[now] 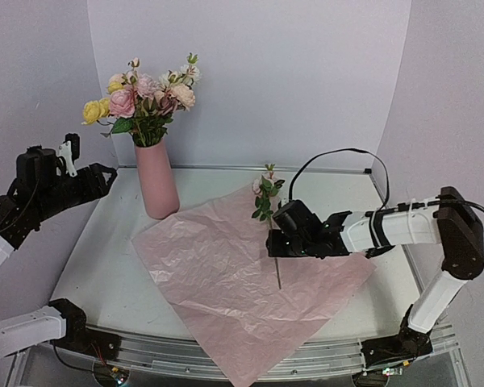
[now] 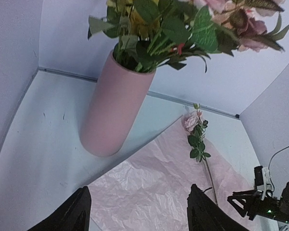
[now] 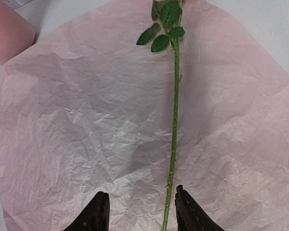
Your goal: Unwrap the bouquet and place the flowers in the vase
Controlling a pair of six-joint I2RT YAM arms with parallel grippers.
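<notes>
The pink vase [image 1: 156, 181] stands upright at the back left, holding a bouquet of pink, yellow and white flowers [image 1: 141, 95]. One loose flower [image 1: 265, 193] lies on the paper, its head toward the back and its bare stem [image 3: 175, 110] running forward. Over that stem is my right gripper, open; in the right wrist view the stem passes between the fingers, close to the right one, and nothing is gripped. My left gripper hangs open and empty in the air at the left, in front of the vase.
Crumpled pink paper [image 1: 202, 266] covers the middle of the white table [image 1: 97, 274] and hangs over the front edge. Walls close in the left, back and right. A black cable [image 1: 339, 151] loops above the right arm. Bare table shows on both sides of the paper.
</notes>
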